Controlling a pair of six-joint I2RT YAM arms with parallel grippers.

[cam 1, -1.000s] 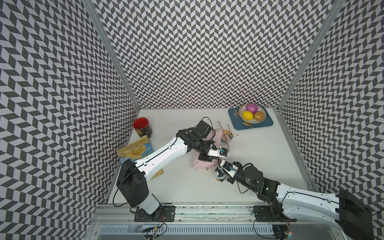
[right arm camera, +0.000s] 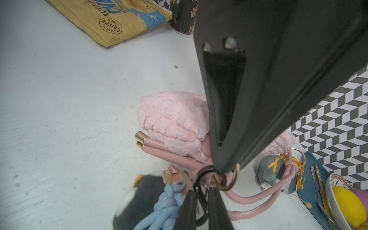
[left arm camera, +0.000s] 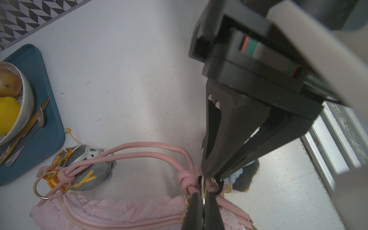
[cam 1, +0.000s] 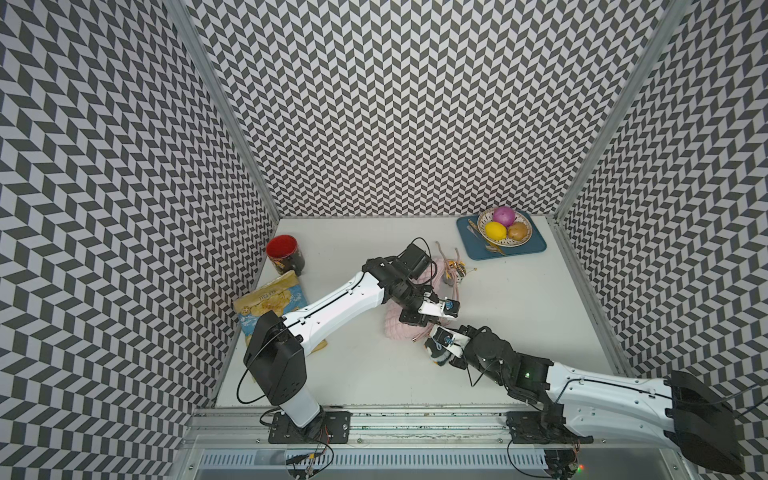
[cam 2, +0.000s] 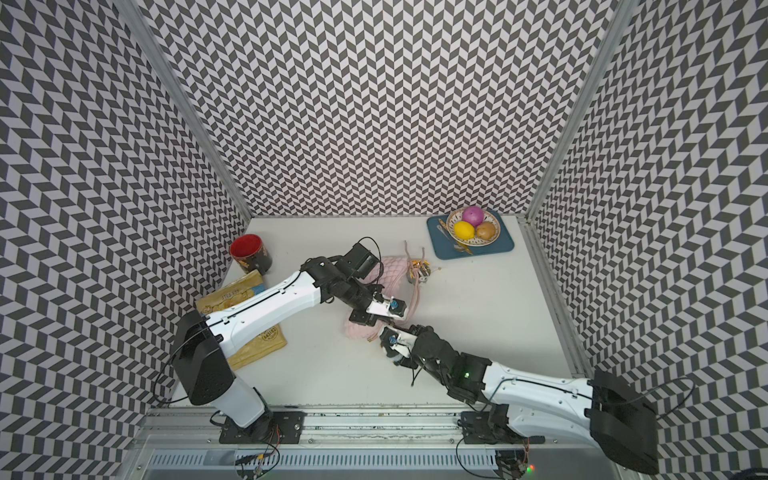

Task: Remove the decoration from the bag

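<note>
The pink fluffy bag [right arm camera: 172, 115] lies on the table with its cord handles looped outward. In the left wrist view, my left gripper is shut on a thin gold ring [left arm camera: 203, 187] beside the handle knot. A grey penguin plush with a blue scarf [right arm camera: 153, 203] lies close to the bag's near end. Its black clasp [right arm camera: 201, 184] is by the gold ring, and I cannot tell whether they are still linked. My right gripper stands part open, fingers on either side of the clasp. A second grey plush [right arm camera: 270, 168] hangs at the other handle knot.
A blue tray [cam 1: 476, 250] with a fruit bowl [cam 1: 484, 240] stands at the back right. At the left are a red-rimmed mug [cam 1: 286, 254] and a yellow-blue snack bag [cam 1: 268, 301]. Table to the right of the pink bag is clear.
Over the last second my left gripper has shifted slightly right and nearer the front. The right gripper has crept left and slightly forward, covering more of the penguin plush.
</note>
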